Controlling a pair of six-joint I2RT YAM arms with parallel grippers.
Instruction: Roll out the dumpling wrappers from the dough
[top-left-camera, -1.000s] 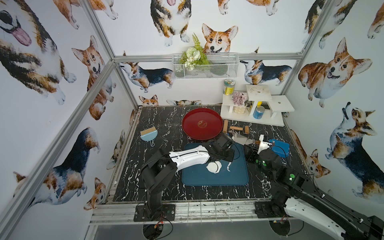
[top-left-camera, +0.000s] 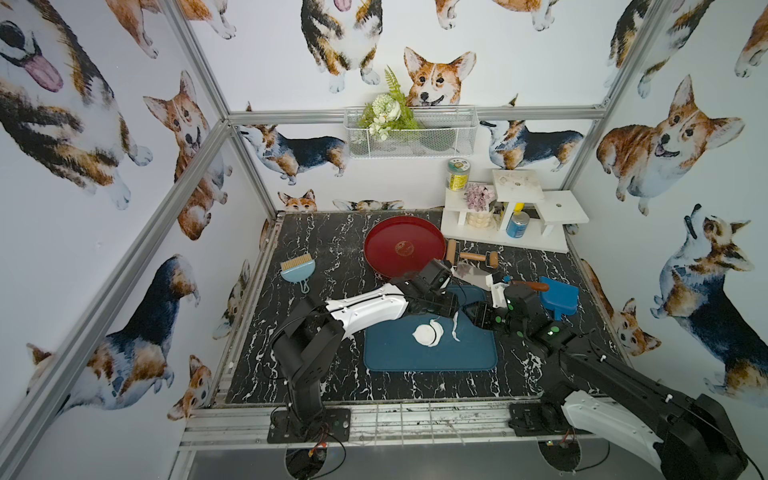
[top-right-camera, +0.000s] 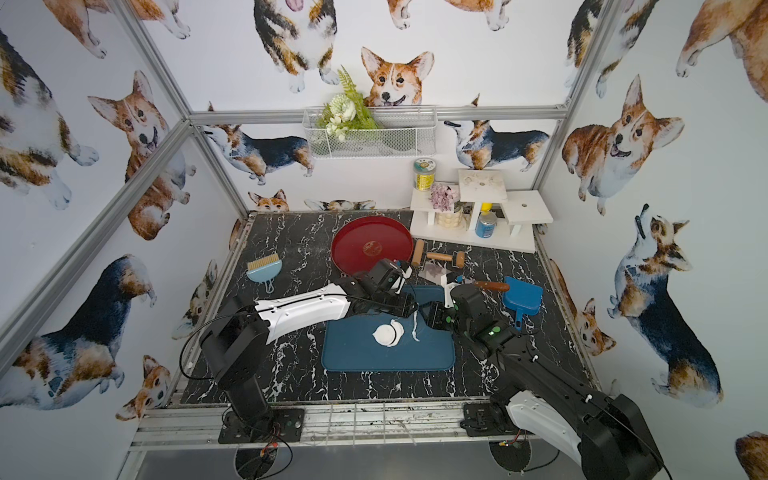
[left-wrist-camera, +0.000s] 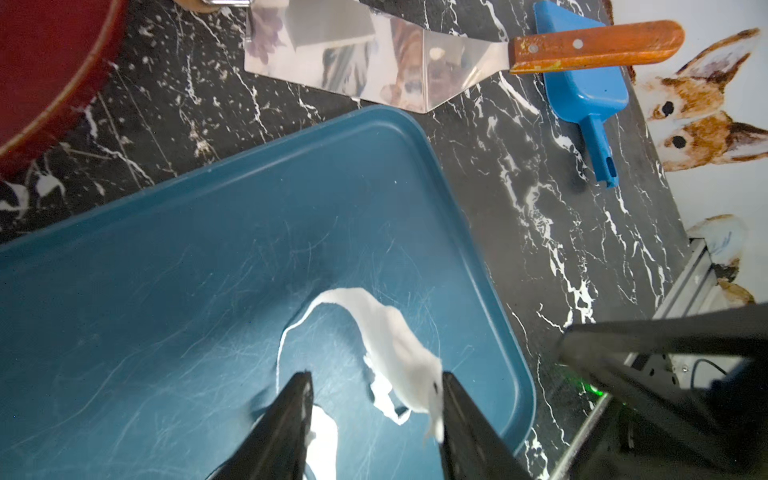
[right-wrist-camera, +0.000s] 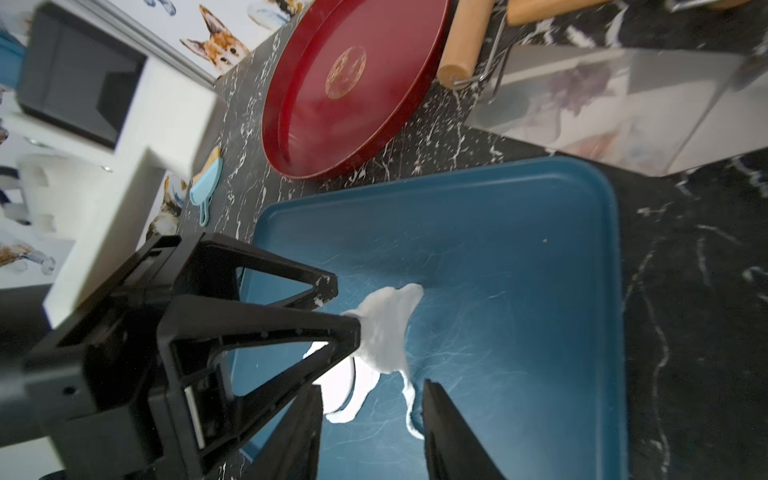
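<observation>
On the blue mat (top-left-camera: 400, 356) lies a round white piece of dough (top-left-camera: 428, 333) with a dark curved line across it. My left gripper is above the mat, its fingers apart. A thin, stretched strip of dough (left-wrist-camera: 392, 348) clings to the tip of one left finger and hangs down from it. The right wrist view shows that strip (right-wrist-camera: 384, 328) too, dangling at the left fingertip, its thin tail curling below. My right gripper stands open close by on the right, with no dough seen gripped in it.
A red round tray (top-left-camera: 405, 246) sits behind the mat. Wooden rollers (top-left-camera: 478, 257) and a metal scraper (left-wrist-camera: 352, 48) lie behind on the right, near a blue dustpan (top-left-camera: 560, 296). A brush (top-left-camera: 297, 268) rests far left. The two grippers are very close together.
My right gripper has moved left, toward the left one. The left gripper has shifted slightly left, and the hanging dough strip has moved a little with it. The round dough has stayed put.
</observation>
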